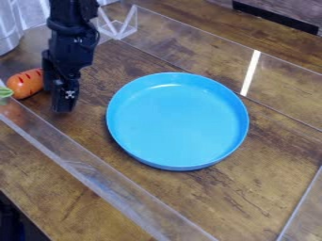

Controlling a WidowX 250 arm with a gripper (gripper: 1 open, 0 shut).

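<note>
My black gripper (60, 92) hangs low at the upper left, open, its tips close to the wooden surface just right of an orange carrot (23, 81) with a green top. The carrot's right part is partly behind the gripper. A large empty blue plate (176, 120) lies right of the gripper, apart from it.
Clear plastic strips or walls cross the lower left and right of the wooden table (251, 202). A white object (8, 24) stands at the top left corner. The table behind and right of the plate is clear.
</note>
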